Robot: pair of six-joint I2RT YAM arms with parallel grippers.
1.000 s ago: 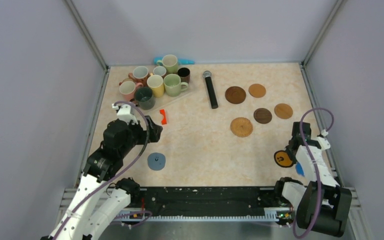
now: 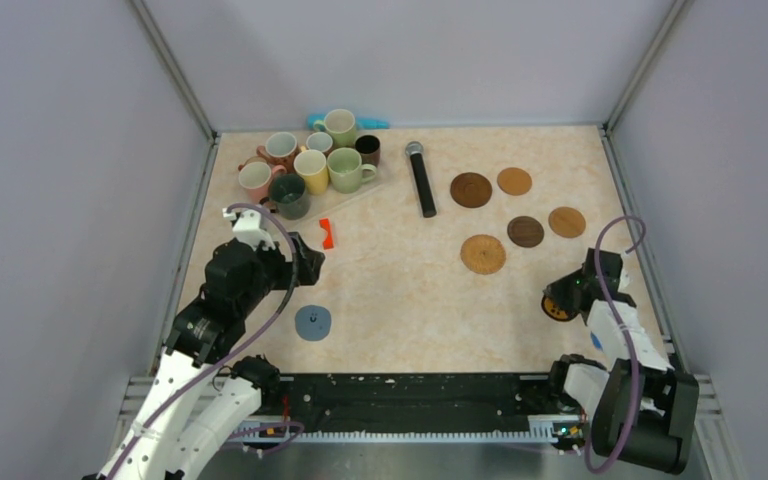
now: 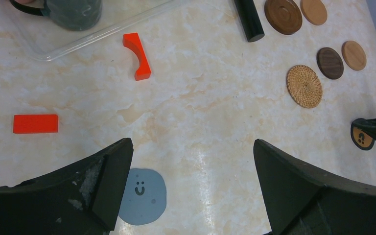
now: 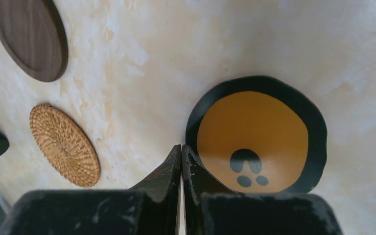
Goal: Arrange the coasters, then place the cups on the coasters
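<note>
Several cups, among them a dark green cup (image 2: 289,196), a yellow cup (image 2: 312,172) and a light green cup (image 2: 346,171), stand grouped at the back left. An orange coaster with a dark rim (image 4: 254,139) lies on the table at the right. My right gripper is shut, its tips low at the coaster's edge; nothing shows between its fingers. Over the left part of the table, my left gripper is open and empty, with a grey-blue coaster (image 3: 143,197) below it. The dark green cup (image 3: 75,13) is cut off at the left wrist view's top edge.
A woven coaster (image 2: 483,254) and several wooden coasters, including a dark one (image 2: 471,190), lie at the right. A black microphone (image 2: 421,182) lies at back centre. Two red blocks, one arched (image 3: 138,56) and one rectangular (image 3: 35,124), lie at left. The table's middle is clear.
My right gripper has moved left, and the orange coaster has shifted slightly left and toward the back, now partly covered by the gripper in the top view. The left arm has stayed still.
</note>
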